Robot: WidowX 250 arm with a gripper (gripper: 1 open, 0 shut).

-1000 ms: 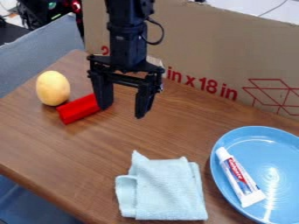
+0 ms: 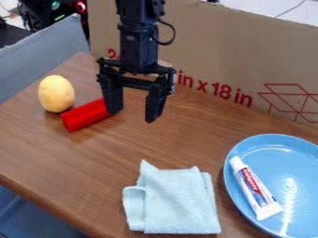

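My black gripper (image 2: 133,107) hangs open above the back-middle of the wooden table, its two fingers apart with nothing seen held between them. Its left finger is over the right end of a red block, which lies beside a yellow egg-shaped object (image 2: 56,93). A folded pale blue cloth (image 2: 172,203) lies at the front middle. On the right, a blue plate (image 2: 291,177) holds a white toothpaste tube (image 2: 254,188).
A large cardboard box (image 2: 236,56) stands along the back of the table (image 2: 125,153). A grey cushioned edge (image 2: 37,65) is at the left. The middle of the table is clear.
The gripper has shifted very slightly. The objects on the table have not visibly moved.
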